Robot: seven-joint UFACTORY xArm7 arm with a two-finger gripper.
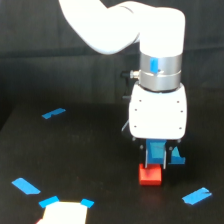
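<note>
A small red block [150, 174] lies on the dark table at the right of the view, its near face square to the camera. My gripper [157, 160] points down just above and behind it, its lower end overlapping the block's top edge in the picture. Blue pieces [177, 157] show around the fingers; whether they belong to the gripper or are a separate object, I cannot tell. The fingertips are too small and dark to show how far apart they are or whether they touch the block.
Blue tape strips mark the table at the far left [54, 113], near left [26, 186] and right [197, 196]. A pale panel [64, 213] stands at the bottom edge. The dark table's middle and left are clear.
</note>
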